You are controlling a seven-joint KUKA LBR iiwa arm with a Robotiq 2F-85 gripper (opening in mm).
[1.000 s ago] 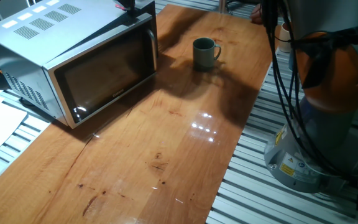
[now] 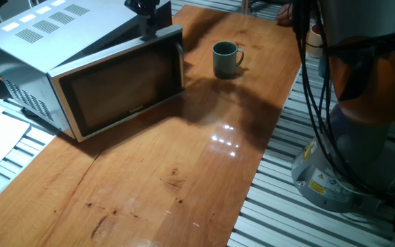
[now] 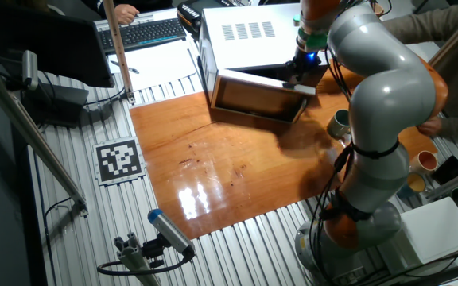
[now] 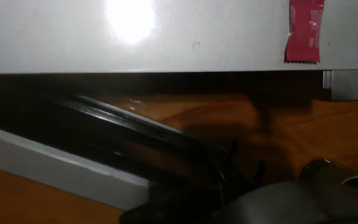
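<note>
The silver microwave (image 2: 43, 41) stands at the back left of the wooden table, its door (image 2: 122, 86) partly open and angled out from the body. At the free-side upper part of the door is my dark gripper (image 2: 149, 29), its lower end hidden behind the door's top edge. In exterior view 2 the gripper (image 3: 299, 67) reaches down by the microwave's front corner. The wrist view shows the gripper dark and blurred beside the door (image 4: 61, 165), so whether the gripper is open or shut is unclear. A green mug (image 2: 225, 60) stands upright on the table, right of the door.
A red wrapper (image 4: 304, 31) lies on the microwave's top. More cups (image 3: 424, 162) stand beyond the table near the arm's base. A person's hand (image 2: 284, 15) is at the far edge. The table's near half (image 2: 149, 185) is clear.
The microwave door has swung further out from the body, its handle side moving right toward the mug. The gripper has moved right and lower with it. The mug has stayed put.
</note>
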